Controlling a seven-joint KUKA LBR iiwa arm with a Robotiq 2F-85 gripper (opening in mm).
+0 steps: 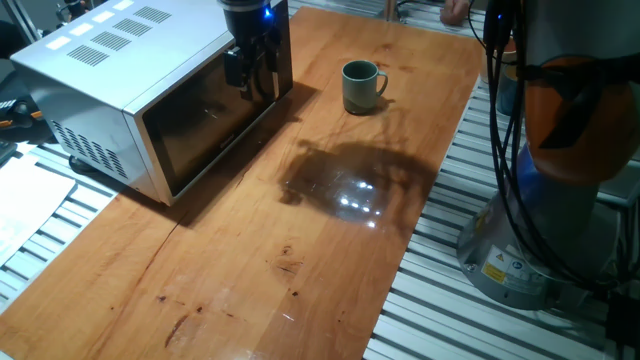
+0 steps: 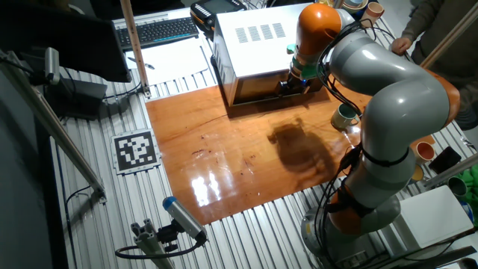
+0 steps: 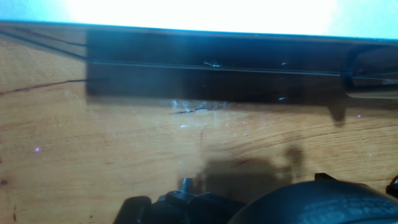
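A silver microwave [image 1: 110, 45] with a dark glass front [image 1: 205, 130] stands along one side of the wooden table, its door closed. My gripper [image 1: 243, 88] hangs in front of the upper part of that front, near its far end. The microwave top [image 3: 199, 14] fills the upper edge of the wrist view, with a dark curved bar [image 3: 349, 78] at the right. Black gripper parts [image 3: 177, 208] show at the bottom of that view, but the fingertips cannot be made out clearly. A green mug [image 1: 358, 90] stands upright on the table, apart from the gripper.
The near half of the wooden table [image 1: 240, 290] is bare. The robot's base [image 1: 510, 250] stands beside the table's long edge. Several cups [image 2: 423, 152] are beyond the arm. A person's hand [image 2: 402, 46] is at the far edge. A marker board [image 2: 136, 151] lies past the table's end.
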